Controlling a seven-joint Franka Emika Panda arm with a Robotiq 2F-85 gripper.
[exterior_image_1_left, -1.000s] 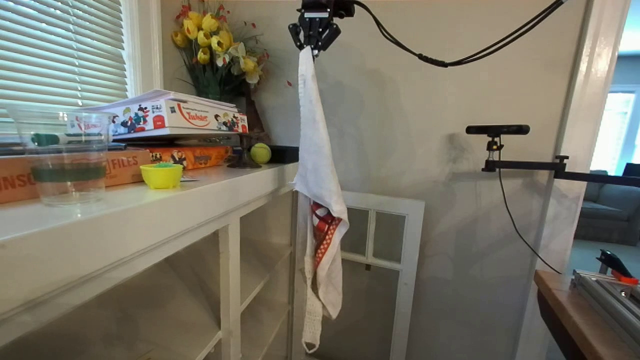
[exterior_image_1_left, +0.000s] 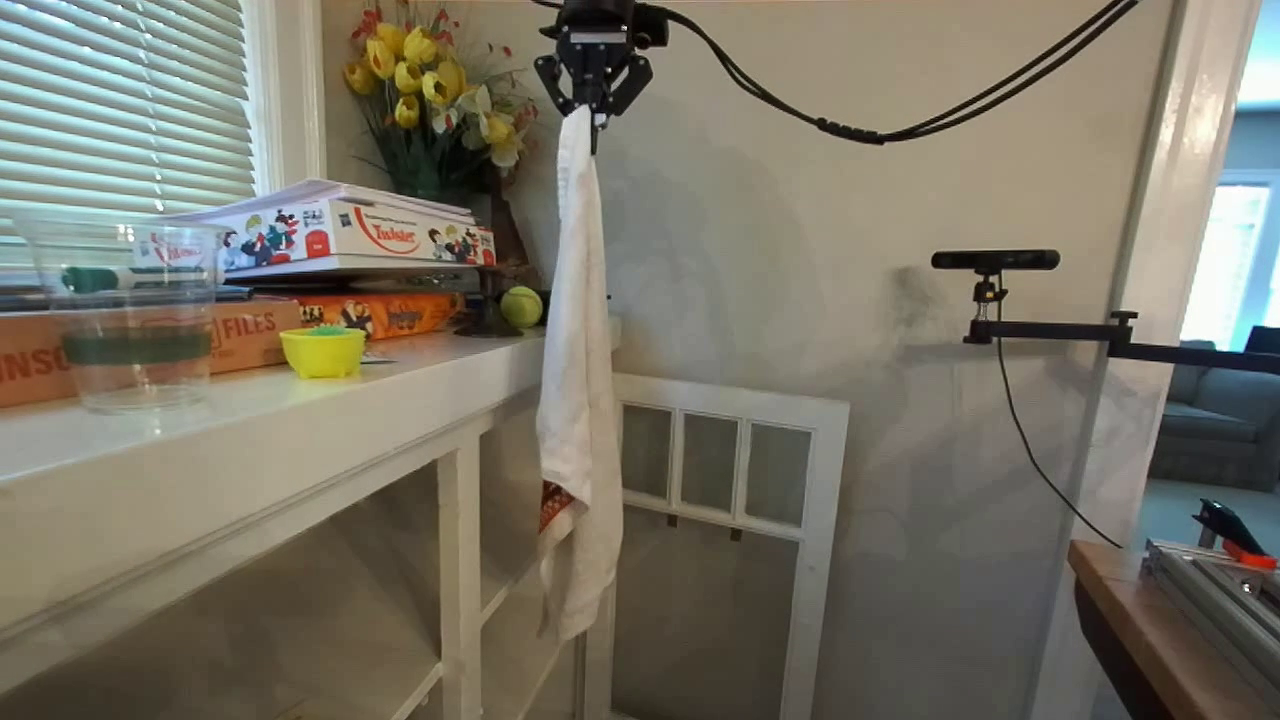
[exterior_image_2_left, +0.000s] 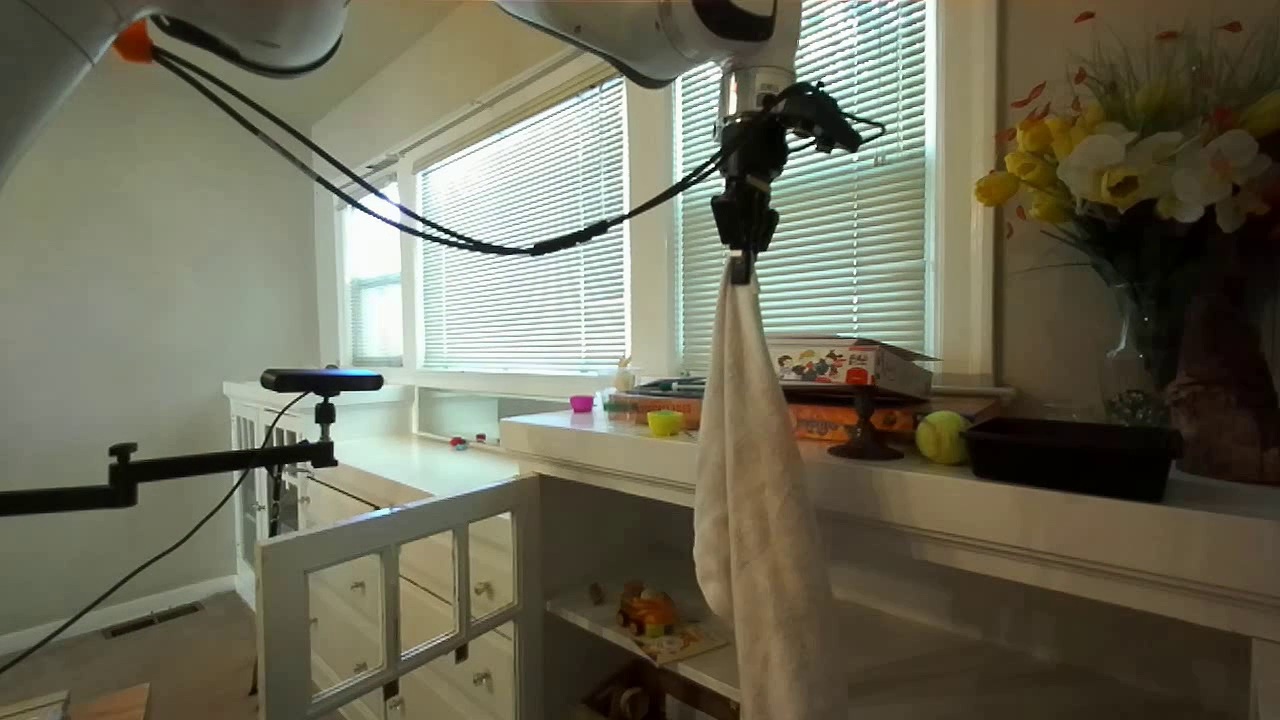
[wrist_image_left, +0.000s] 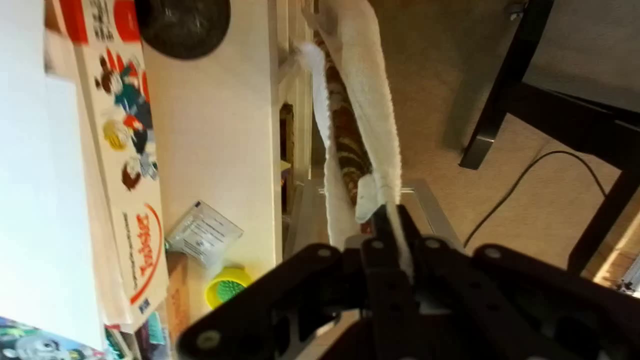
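A long white towel (exterior_image_1_left: 582, 312) hangs straight down from my gripper (exterior_image_1_left: 590, 118), which is shut on its top end. In exterior view 1 a red patterned patch shows low on the cloth. From the second exterior camera, the towel (exterior_image_2_left: 758, 504) drops in front of the white counter's edge, with the gripper (exterior_image_2_left: 743, 266) well above the counter top. Looking down in the wrist view, the pinched towel (wrist_image_left: 366, 90) runs alongside the counter edge, a brown-red patterned strip showing between its folds.
On the counter (exterior_image_1_left: 396, 390) are a Twister box (exterior_image_1_left: 360, 234), a yellow cup (exterior_image_1_left: 324, 352), a clear plastic cup (exterior_image_1_left: 138, 324), a tennis ball (exterior_image_2_left: 942, 437) and a black tray (exterior_image_2_left: 1071, 458). A flower vase (exterior_image_1_left: 462, 168) stands behind. An open cabinet door (exterior_image_1_left: 828, 516) juts below.
In exterior view 1, my gripper has moved left and slightly down with the towel, which has swung round to a narrower shape. Less of the red pattern shows now.
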